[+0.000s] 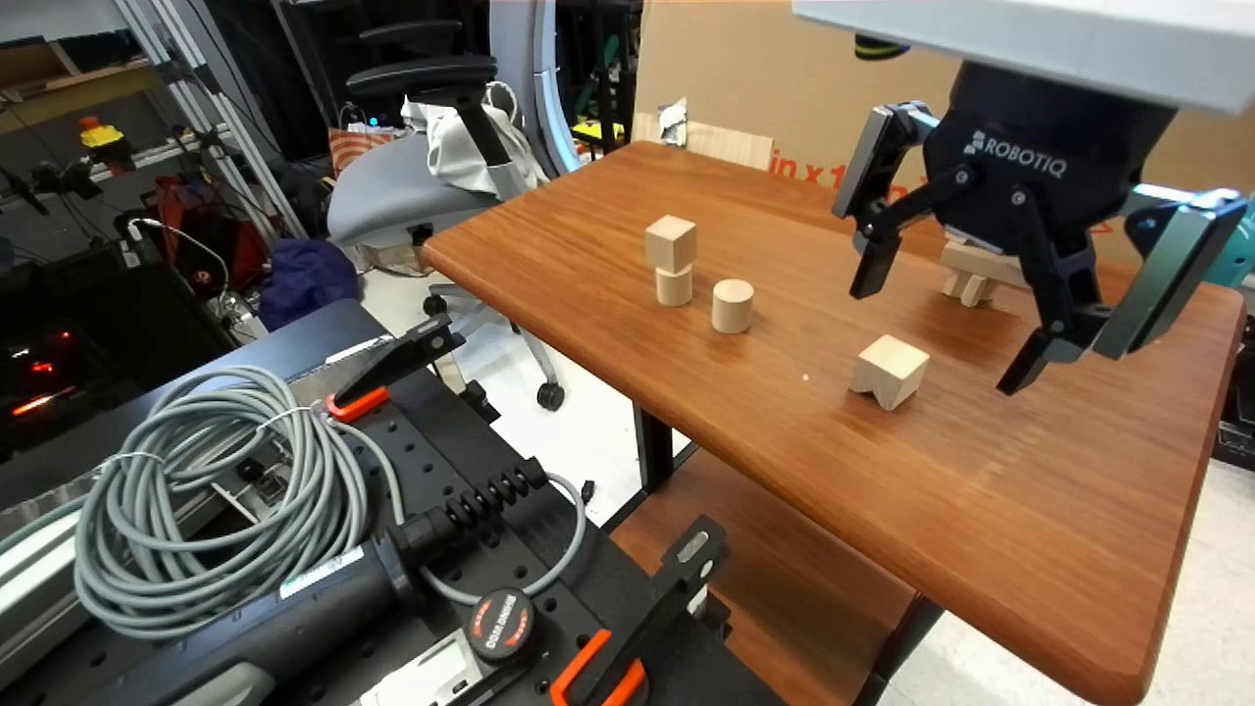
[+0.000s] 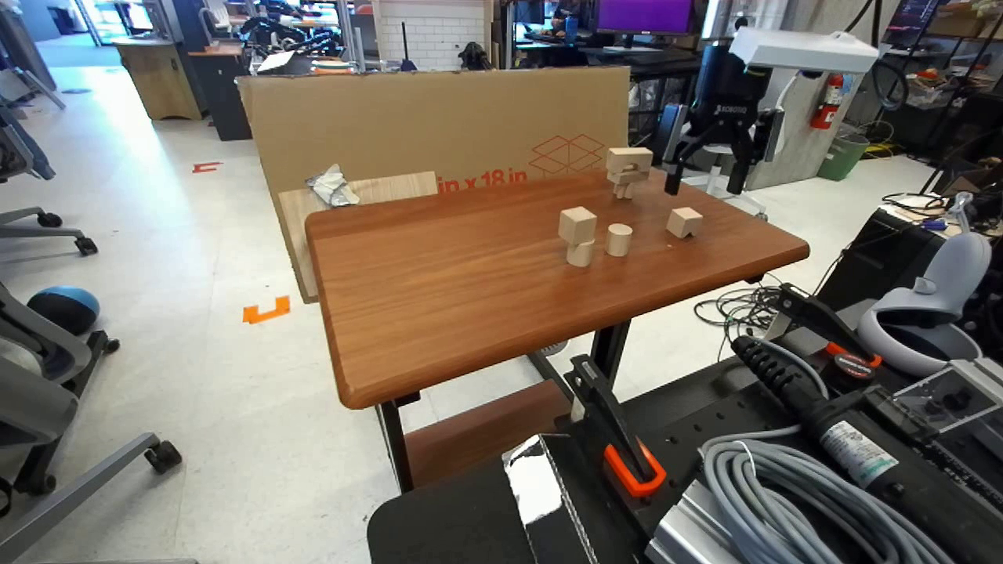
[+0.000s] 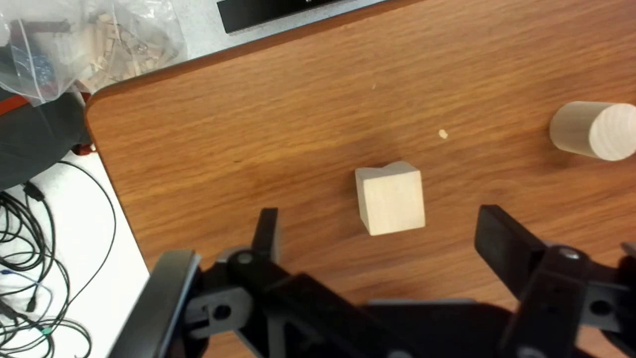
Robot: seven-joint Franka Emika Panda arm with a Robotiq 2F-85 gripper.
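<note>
My gripper [image 1: 947, 335] stands open above the right part of the table, nothing between its fingers. A notched wooden cube [image 1: 890, 371] rests on the wood with its notch facing down. In the wrist view that notched cube [image 3: 393, 200] lies ahead of my gripper, seen across the gap and well below the fingertips. One plain cube [image 1: 672, 242] sits on top of a short cylinder [image 1: 674, 286]. Beside that stack stands a lone cylinder [image 1: 731, 306]. A small stack of blocks with an arch [image 2: 629, 160] stands at the back; exterior view 1 has it mostly hidden behind my gripper.
Bare wood surrounds the notched cube on the table [image 2: 451, 272]. A cardboard sheet [image 2: 442, 122] rises along the back edge. Cables and clamps lie on a black bench [image 1: 424, 471] across a gap from the table's front.
</note>
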